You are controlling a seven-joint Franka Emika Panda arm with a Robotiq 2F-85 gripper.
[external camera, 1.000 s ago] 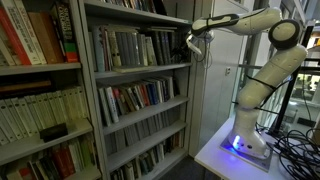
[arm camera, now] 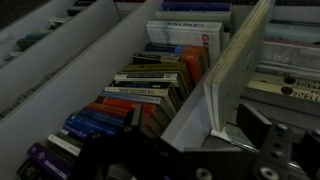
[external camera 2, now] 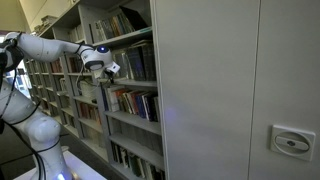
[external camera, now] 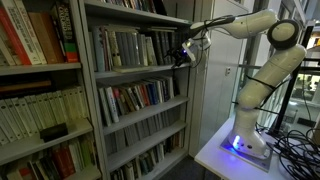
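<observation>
My gripper is open in the wrist view, its dark fingers spread apart near the bottom edge. A pale cream book (arm camera: 238,68) rises ahead of the gap between them, leaning out beside the shelf divider; whether either finger touches it I cannot tell. In exterior view 1 the gripper (external camera: 183,60) is at the right end of the upper book row, in front of the bookcase (external camera: 97,100). Exterior view 2 has the gripper (external camera 2: 109,72) beside the same shelves, its fingertips too small to make out.
Colourful books (arm camera: 150,90) are packed left of the divider in the wrist view. Further volumes (arm camera: 290,60) lie to the right. A tall white panel (external camera 2: 205,90) closes off the bookcase's side. The white table (external camera: 225,160) under the arm looks mostly clear.
The arm has lowered, and the gripper has moved down and slightly left, towards the shelf. The books look unmoved in exterior view 1.
</observation>
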